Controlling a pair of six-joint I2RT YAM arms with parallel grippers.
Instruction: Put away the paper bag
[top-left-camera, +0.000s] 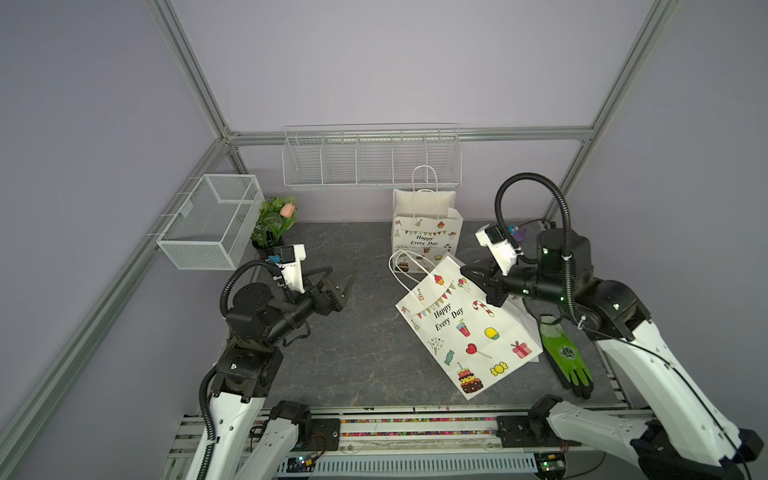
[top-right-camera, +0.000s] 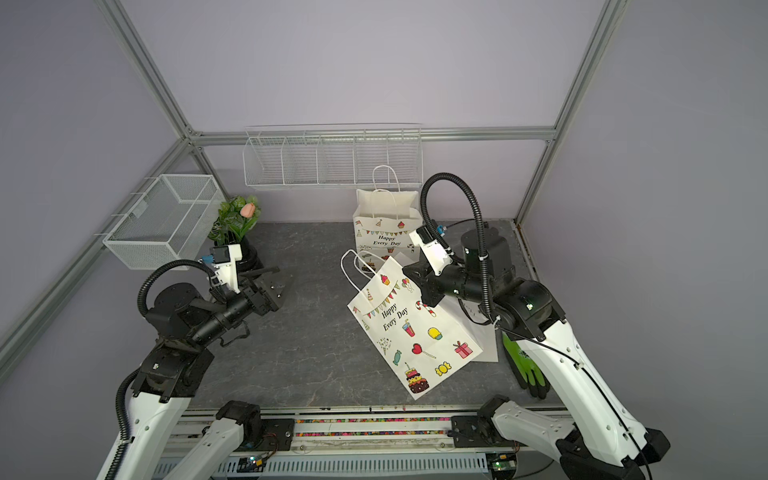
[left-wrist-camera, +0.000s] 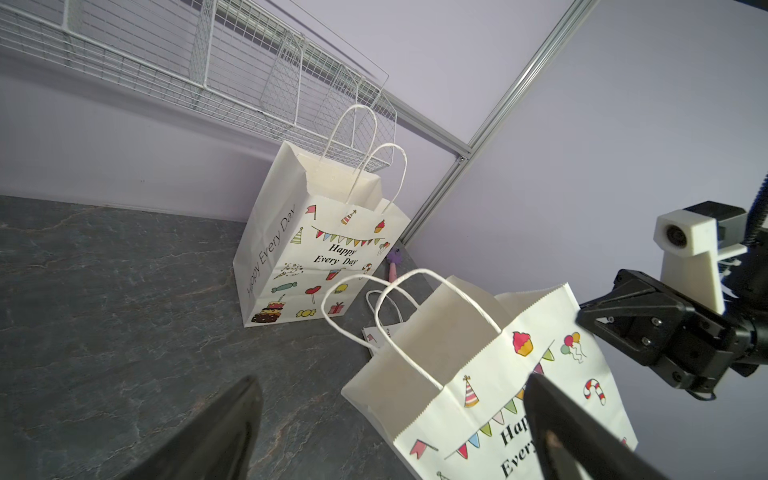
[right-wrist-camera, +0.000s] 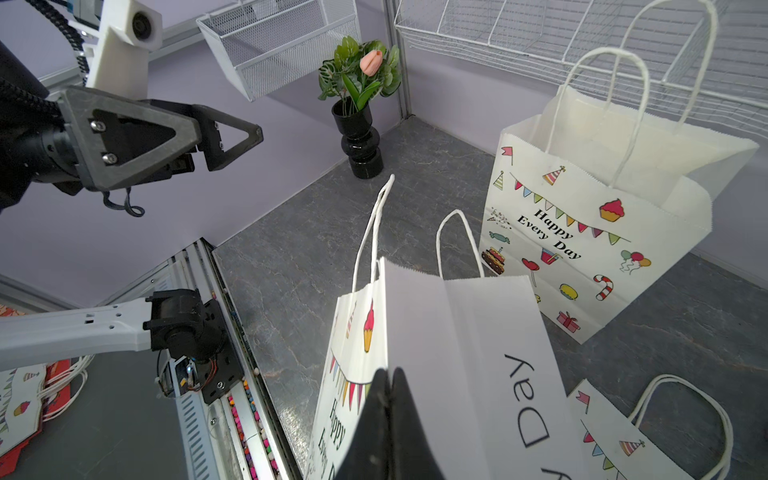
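A printed white paper bag (top-left-camera: 448, 352) hangs tilted low over the right of the table, my right gripper (top-left-camera: 468, 272) shut on its upper edge; in the right wrist view its fingertips meet on that edge. My left gripper (top-left-camera: 344, 288) stands open left of it, nothing between its fingers. A second printed bag (top-left-camera: 424, 228) stands upright at the back, handles up. A flat bag (right-wrist-camera: 616, 432) lies partly hidden under the tilted one.
A black vase of flowers (right-wrist-camera: 360, 144) stands back left, under a wire basket (top-left-camera: 208, 224). A wire rack (top-left-camera: 368, 160) hangs on the back wall. A green glove (top-left-camera: 568, 360) lies at the right edge. The table's left middle is clear.
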